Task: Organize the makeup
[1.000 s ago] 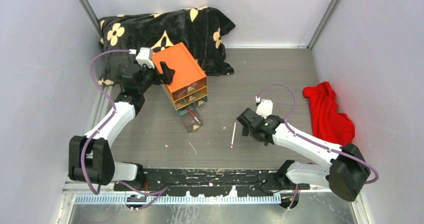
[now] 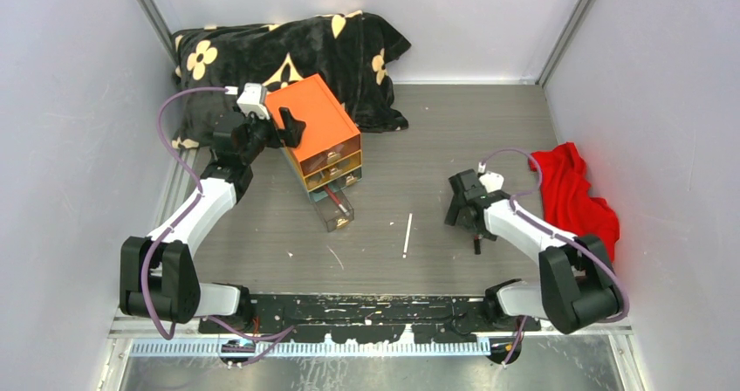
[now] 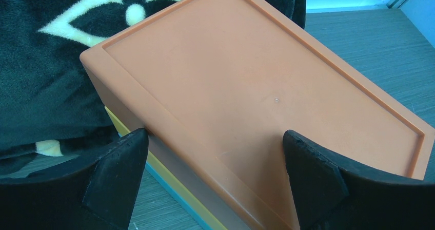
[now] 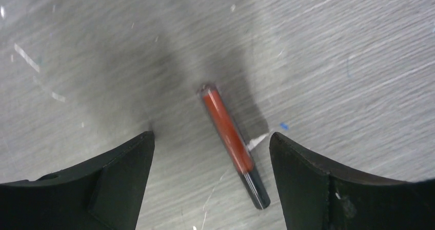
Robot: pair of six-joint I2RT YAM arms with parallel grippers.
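Observation:
An orange-topped drawer box (image 2: pixel 318 110) stands at centre left, its bottom drawer (image 2: pixel 339 219) pulled out with a red item inside. My left gripper (image 2: pixel 284 125) is at the box's upper left; in the left wrist view its fingers straddle the top edge, whether gripping it I cannot tell. My right gripper is open above a slim red-and-black cosmetic stick (image 4: pixel 225 130), lying on the table between and beyond the fingertips. In the top view the stick (image 2: pixel 477 244) shows just below that gripper. A white stick (image 2: pixel 407 235) lies in the middle.
A black patterned blanket (image 2: pixel 227 55) lies behind the box. A red cloth (image 2: pixel 576 199) lies at the right wall. The table (image 2: pixel 445 120) is clear at the back right and around the white stick.
My right gripper has moved right and slightly toward the back, uncovering more of the red-and-black stick in the top view. The left arm and box have stayed still.

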